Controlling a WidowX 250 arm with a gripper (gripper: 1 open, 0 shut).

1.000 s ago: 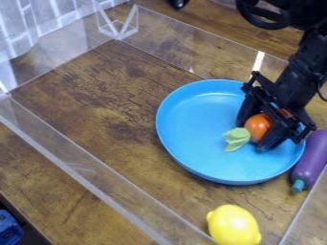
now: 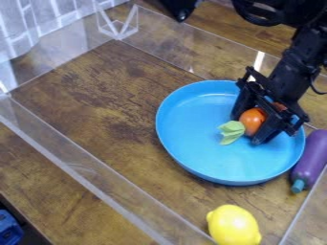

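The black gripper [image 2: 262, 109] reaches down from the upper right over a blue plate [image 2: 192, 144], its fingers closed around an orange, carrot-like object with a pale green top [image 2: 231, 128]. The orange part [image 2: 251, 122] is partly covered by the fingers and sits low over the plate's right half.
A purple eggplant [image 2: 307, 163] lies at the plate's right edge. A yellow lemon [image 2: 232, 226] lies at the bottom. Clear low walls border the wooden surface. The left of the wood [image 2: 90, 105] is bare. A blue object [image 2: 7, 230] shows at the lower left corner.
The gripper and the orange object in it have shifted slightly up and to the left over the plate.
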